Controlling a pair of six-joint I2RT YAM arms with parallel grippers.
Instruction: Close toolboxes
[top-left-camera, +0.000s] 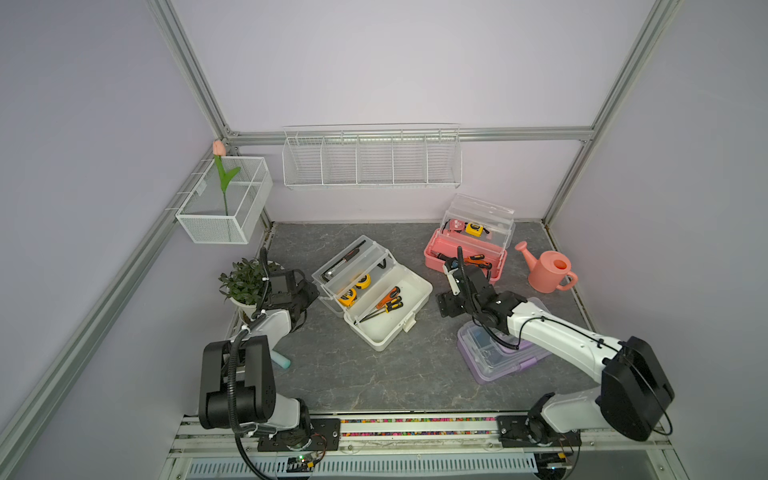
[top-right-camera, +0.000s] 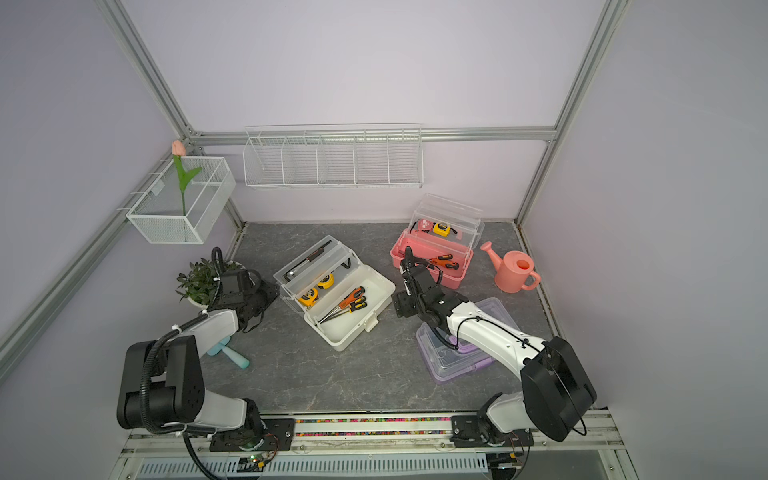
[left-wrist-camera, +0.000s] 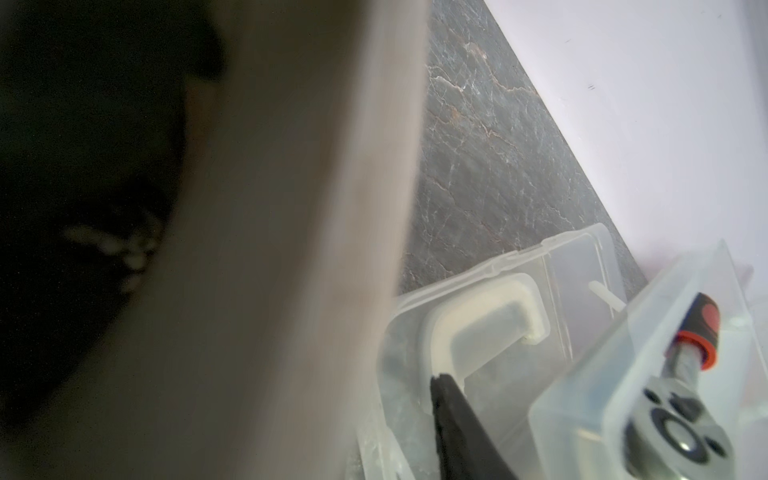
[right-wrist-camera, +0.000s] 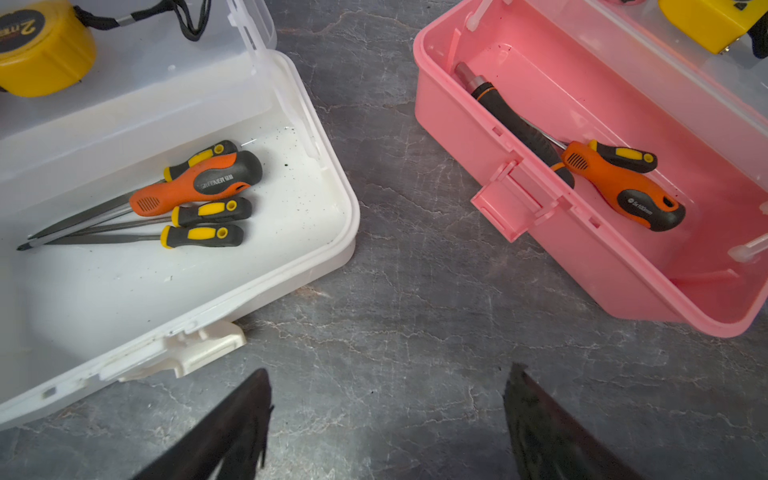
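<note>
The white toolbox (top-left-camera: 408, 320) lies open mid-table, screwdrivers (right-wrist-camera: 204, 184) in its tray and tape measures in the raised clear lid (top-left-camera: 336, 272). Behind on the right stands the open pink toolbox (right-wrist-camera: 608, 288), holding screwdrivers, a tape measure in its lid. A purple case (top-left-camera: 488, 360) lies closed at front right, partly under my right arm. My left gripper (top-left-camera: 308, 292) is at the white box's lid on the left; its wrist view is mostly blocked and its fingers are unclear. My right gripper hangs open between the white and pink boxes, nothing between its fingers.
A potted plant (top-left-camera: 240, 281) stands at the left behind my left arm, a teal object (top-left-camera: 280, 360) near it. A pink watering can (top-left-camera: 550, 272) is at the right. Wire baskets hang on the walls. The front middle of the table is clear.
</note>
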